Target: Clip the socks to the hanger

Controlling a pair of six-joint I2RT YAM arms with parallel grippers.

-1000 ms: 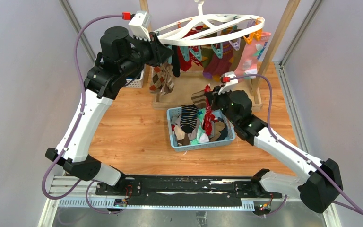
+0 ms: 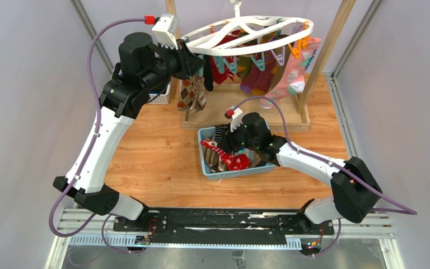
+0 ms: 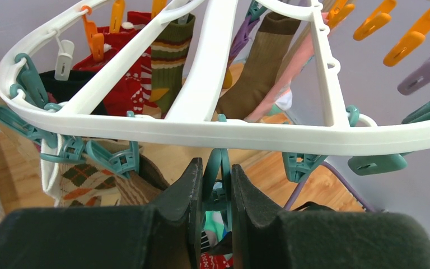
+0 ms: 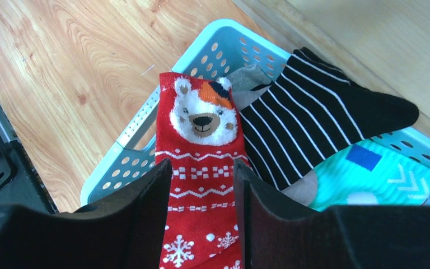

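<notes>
My left gripper is shut on a teal clothespin (image 3: 213,159) hanging from the white hanger (image 3: 269,134), at its front rim; several socks hang clipped around it, including a brown argyle one (image 3: 89,185) and a pink one (image 2: 291,73). My right gripper is part open above the blue basket (image 4: 117,162), over a red bear-face sock (image 4: 201,140) lying on top. A black striped sock (image 4: 308,112) and a turquoise sock (image 4: 386,185) lie beside it.
A wooden stand (image 2: 308,89) holds the hanger over its base at the back. A white basket (image 2: 159,98) sits at back left. The wooden floor left and front of the blue basket is clear.
My right arm has moved left and toward the front, down over the basket; the red sock it raised earlier now lies in the basket. The left arm is unchanged.
</notes>
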